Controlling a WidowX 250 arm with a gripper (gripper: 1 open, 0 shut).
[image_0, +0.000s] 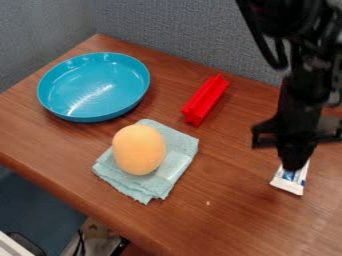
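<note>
My black gripper (295, 150) is at the right, low over the table, its fingertips at the upper part of a small white tube of toothpaste lying on the wood. The gripper's tips partly hide the tube, and I cannot make out whether anything is between them. An orange ball-like object (139, 149) rests on a folded light-blue cloth (174, 172) near the middle.
A blue plate (94, 88) sits at the back left, and a red bar-shaped object (205, 99) lies at the back centre. The wooden table (187, 220) is clear toward the front. A grey partition (160, 30) stands behind.
</note>
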